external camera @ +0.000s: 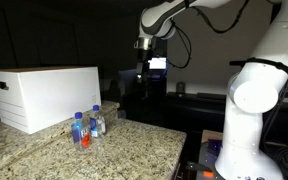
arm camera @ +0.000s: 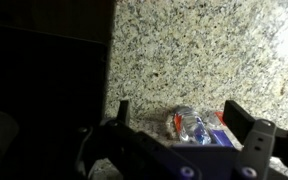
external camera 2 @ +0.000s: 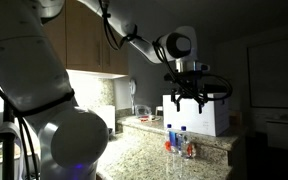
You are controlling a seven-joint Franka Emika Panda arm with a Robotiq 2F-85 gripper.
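Clear bottles with blue caps and red-and-blue labels stand close together on the speckled counter; a front bottle (external camera: 81, 133) and one behind it (external camera: 98, 124) show in exterior view 1. My gripper (external camera: 143, 74) hangs well above the counter, higher than the bottles and to their right. From exterior view 2 the gripper (external camera 2: 190, 101) is seen over the bottle group (external camera 2: 171, 142), with air between. In the wrist view its fingers (arm camera: 122, 111) are spread wide and open. Bottle tops (arm camera: 190, 126) appear below and between them, partly covered by the gripper body; nothing is held.
A large white box (external camera: 44, 98) sits at the back left of the counter. The granite counter (external camera: 144, 150) is bare in front of and right of the bottles. Its edge drops to a dark area on the right.
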